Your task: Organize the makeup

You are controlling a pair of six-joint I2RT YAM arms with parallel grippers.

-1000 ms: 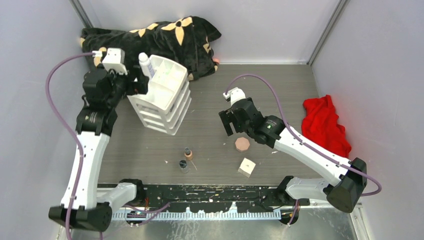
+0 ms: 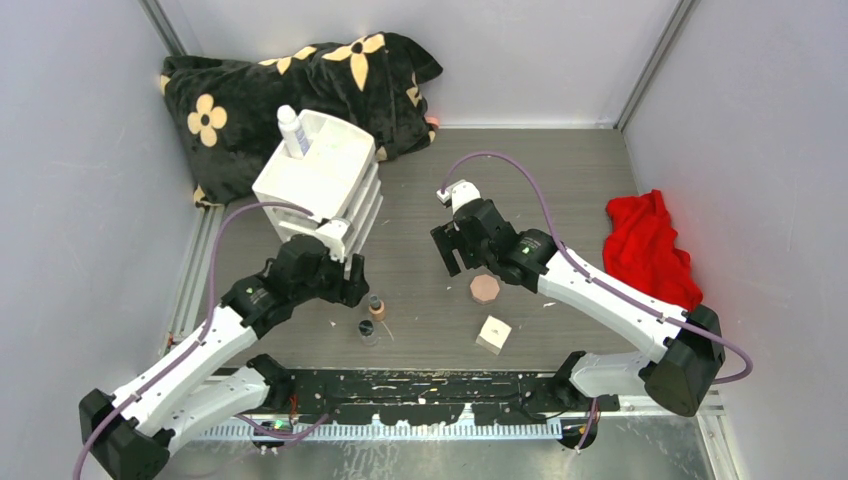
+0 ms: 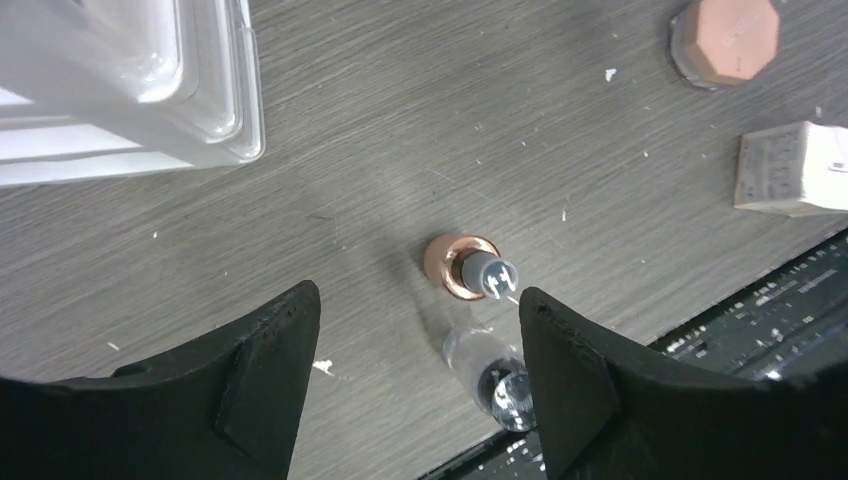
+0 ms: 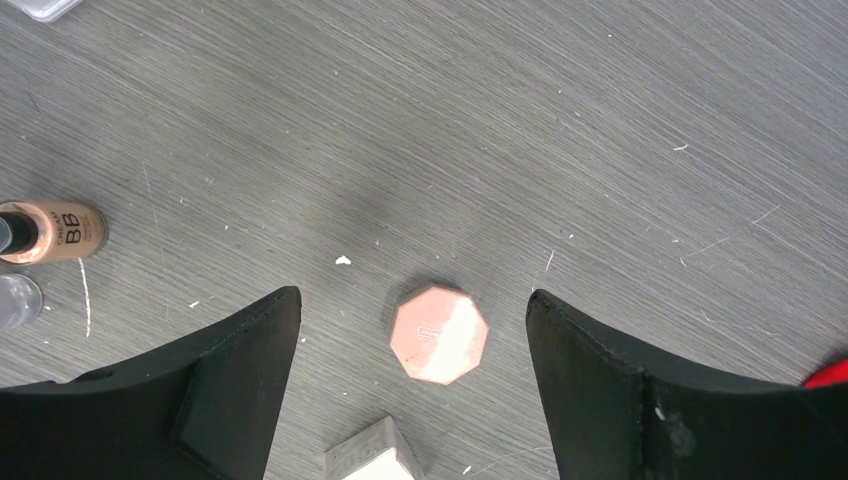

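Observation:
A white drawer organizer (image 2: 315, 175) at the back left has a white bottle (image 2: 293, 133) in its top tray. My left gripper is open above a BB cream bottle (image 3: 445, 260) and a clear cylinder (image 3: 480, 370) beside it, nothing held. My right gripper is open over the table, near a pink octagonal compact (image 4: 438, 335); a small white box (image 4: 372, 452) lies in front of that.
A dark patterned pillow (image 2: 230, 110) lies behind the organizer, a red cloth (image 2: 648, 250) at the right wall. The back centre-right of the grey table (image 2: 540, 170) is clear.
My left arm has swung from over the organizer forward and right to above the bottle and cylinder. The right gripper has shifted slightly left.

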